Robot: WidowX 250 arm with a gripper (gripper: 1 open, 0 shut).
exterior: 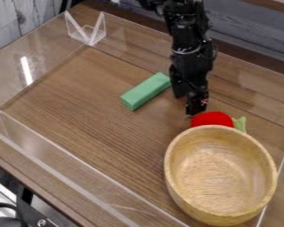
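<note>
My black gripper [190, 99] reaches down from the top centre and stands open over the wooden table, just behind a red object [212, 120] with nothing visible held. The red object lies at the back rim of a large tan bowl [218, 191], a green piece sticking out at its right. A green block [145, 91] lies left of the gripper.
A clear plastic holder [85, 28] stands at the back left. The left and front-left of the table [74, 124] are largely bare. Dark cables and edges show at the lower left.
</note>
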